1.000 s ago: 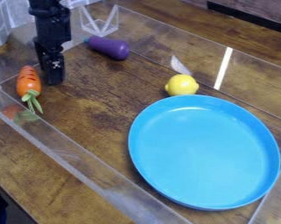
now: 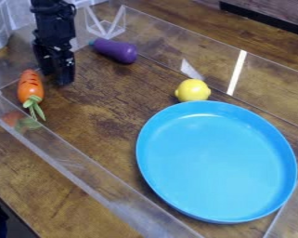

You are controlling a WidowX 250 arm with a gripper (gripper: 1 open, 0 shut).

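The black gripper (image 2: 58, 67) is low at the upper left, its arm rising to the top edge, with its fingers open just above and right of an orange carrot (image 2: 31, 88) with green leaves. A purple eggplant (image 2: 114, 50) lies to the gripper's right, farther back. A yellow lemon (image 2: 193, 90) sits right of centre. A large blue plate (image 2: 215, 160) lies at the lower right.
The dark wooden table (image 2: 108, 130) has bare room in the middle, between carrot, lemon and plate. Clear plastic walls edge the area at the left, bottom left and right.
The gripper has shifted slightly, seeming a little higher or farther back than about a second ago. The carrot, eggplant, lemon and plate have not moved.
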